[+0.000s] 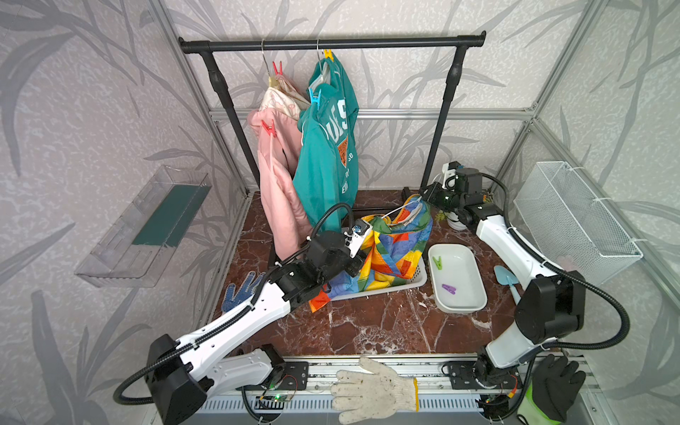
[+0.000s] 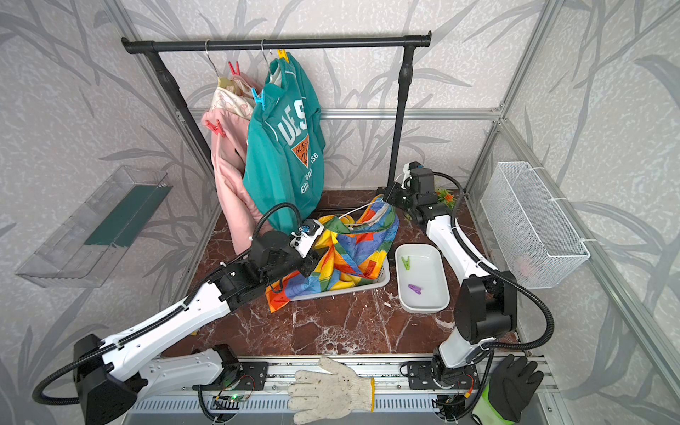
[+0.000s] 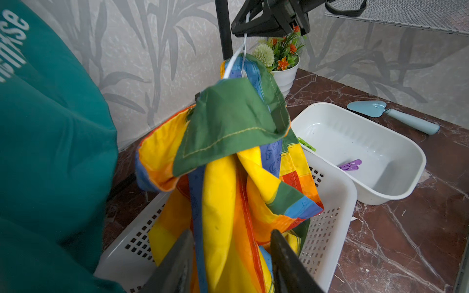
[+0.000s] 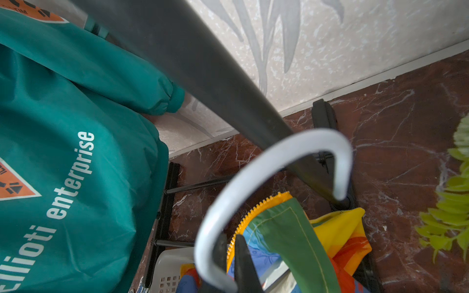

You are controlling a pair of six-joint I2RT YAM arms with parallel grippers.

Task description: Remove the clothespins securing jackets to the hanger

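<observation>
A multicoloured jacket [image 1: 393, 248] lies bunched over the white basket [image 3: 342, 195], its upper part raised. My right gripper is shut on its white hanger [image 4: 273, 158], low on the hook, by the rack's right post. Just over the jacket's left part, my left gripper has its fingers apart, colourful cloth showing between them; contact is unclear. On the rack, the teal jacket [image 1: 329, 141] carries a blue clothespin [image 1: 314, 97] and a yellow one [image 1: 328, 54]. Red clothespins [image 1: 269, 128] are on the pink jacket [image 1: 272, 184].
A white tray [image 1: 460, 306] right of the basket holds a green clothespin [image 1: 437, 262] and a purple one [image 1: 448, 289]. A trowel [image 3: 415, 119] and potted plant [image 3: 285, 73] stand near my right arm. Front tabletop is clear.
</observation>
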